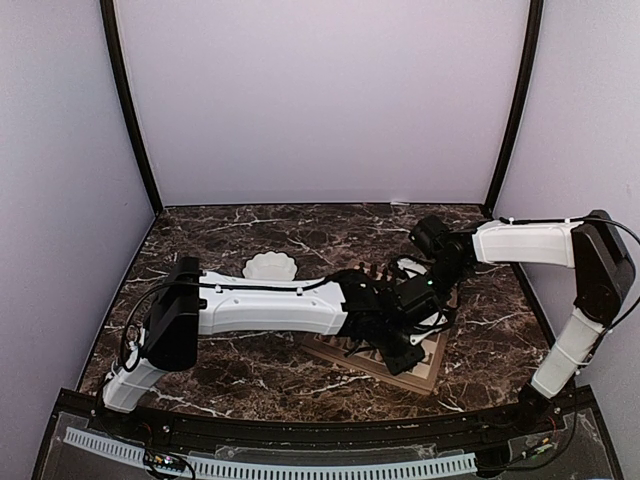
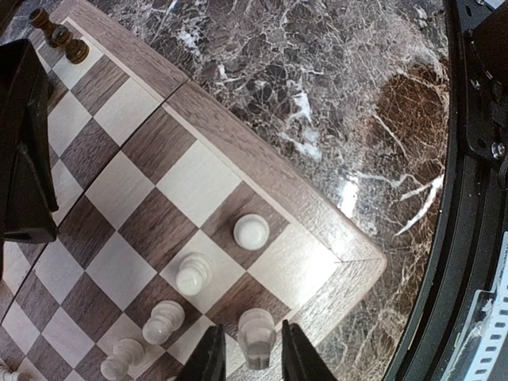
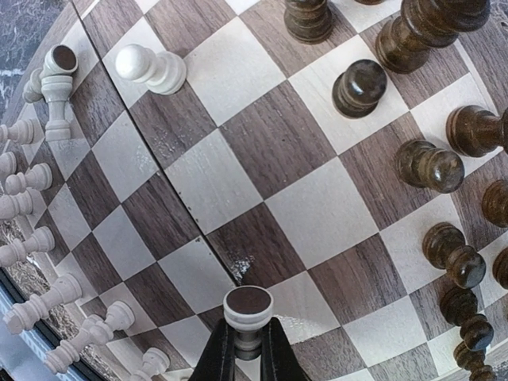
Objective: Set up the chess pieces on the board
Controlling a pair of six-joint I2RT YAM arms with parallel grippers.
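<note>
In the left wrist view, a white piece (image 2: 255, 327) stands at the corner end of the board (image 2: 208, 111), near its rim. My left gripper is open around it, one finger (image 2: 208, 357) on each side with a gap to the piece. Other white pieces stand nearby, among them a pawn (image 2: 252, 232) and another (image 2: 192, 275). Over the middle of the board, my right gripper is shut on a white piece (image 3: 248, 305), its dark felt base facing the camera. In the top view the arms hide much of the board.
Several dark pieces, such as a pawn (image 3: 359, 87), line the right of the right wrist view. A lone white pawn (image 3: 152, 68) stands near the board's seam. White pieces (image 3: 44, 302) crowd the left side. A white scalloped dish (image 1: 270, 266) rests behind the left arm.
</note>
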